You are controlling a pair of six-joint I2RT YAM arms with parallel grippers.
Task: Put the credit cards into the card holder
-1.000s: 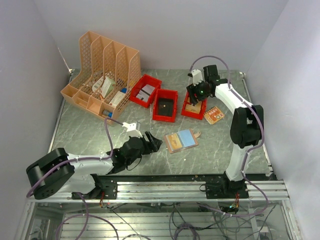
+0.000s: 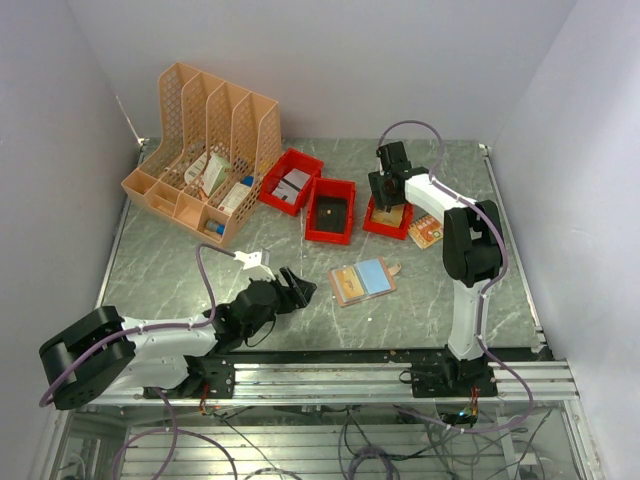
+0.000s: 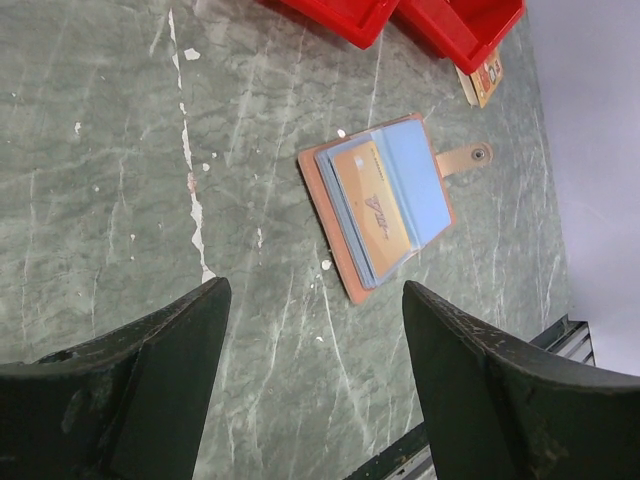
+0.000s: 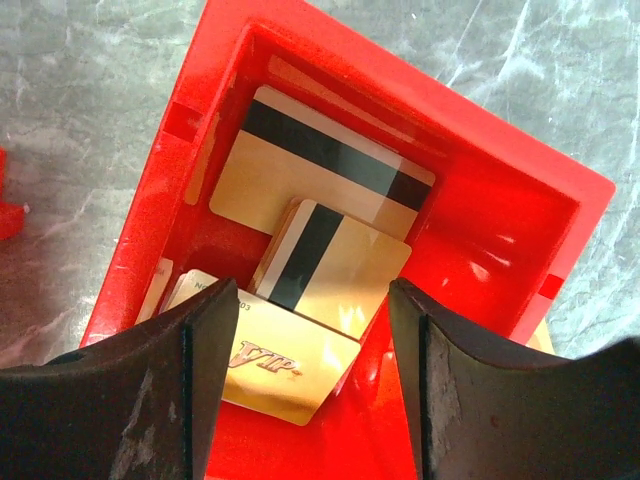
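Note:
The card holder [image 2: 362, 281] lies open on the table with a gold card [image 3: 372, 210] and light blue sleeves; it appears in the top and left wrist views. My left gripper [image 2: 300, 288] hangs left of it, fingers apart and empty. My right gripper is over the right red bin [image 2: 385, 228], fingers apart, just above gold cards in it: a striped card [image 4: 270, 160], a smaller striped stack [image 4: 352, 270] and a VIP card [image 4: 285, 365] between or below the fingertips.
Two other red bins [image 2: 329, 236] [image 2: 286, 184] stand left of the right one. A peach organiser [image 2: 200, 140] fills the back left. An orange packet [image 2: 426, 231] lies at the right. The front-left table is clear.
The right arm has moved slightly left and settled over the right bin. The left arm has shifted slightly left and toward the front.

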